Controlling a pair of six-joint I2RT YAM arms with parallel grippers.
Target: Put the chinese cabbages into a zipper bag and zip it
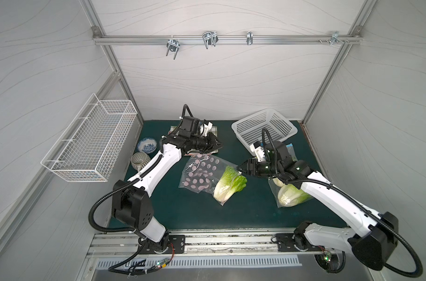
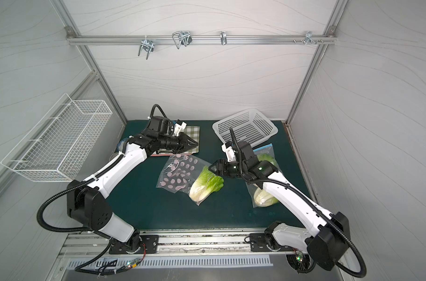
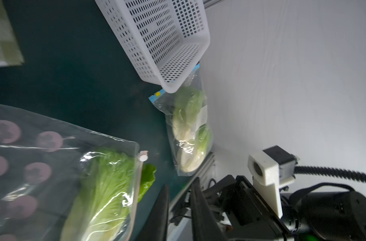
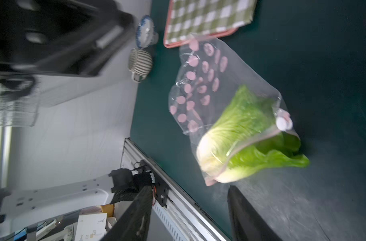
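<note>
A clear zipper bag with pink dots lies flat at the middle of the table. Inside its mouth end rests a Chinese cabbage; some green leaf tips stick out past the pink zip edge. The white slider sits at one corner of that edge. My left gripper is above and behind the bag, fingers parted with nothing between them. To the bag's right, raised near the leaf end, my right gripper stands wide open and empty.
Another bag with cabbage inside and a blue top lies at the right, partly under the right arm. A white basket stands at the back. Bowls sit at the left. The front table area is clear.
</note>
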